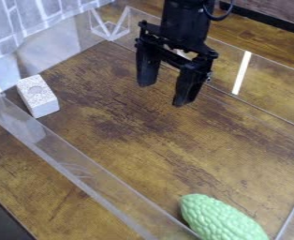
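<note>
The black gripper (168, 79) hangs from the arm above the middle back of the wooden surface, its two fingers wide apart and nothing visible between them. A white speckled block (37, 95) rests at the left. A green bumpy object (222, 218), like a bitter melon, lies at the bottom right. The gripper is apart from both.
Clear plastic walls (86, 171) border the wooden work area on several sides. A pale cloth (24, 21) is at the back left. The middle of the wooden surface (150, 150) is free.
</note>
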